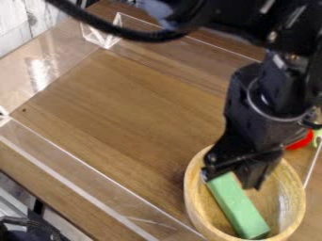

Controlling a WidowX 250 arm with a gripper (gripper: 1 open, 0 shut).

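Note:
A light wooden bowl (pixel 198 202) sits at the lower right with a green rectangular block (pixel 238 209) lying inside it. My black gripper (pixel 236 172) hangs over the upper part of the bowl, just above the block's top end. Its fingers look close together, and I see nothing held between them.
The wooden table (pixel 120 113) is clear to the left and middle, bordered by clear plastic edging. A red object (pixel 300 142) shows at the right behind the arm. A black cable arches across the top.

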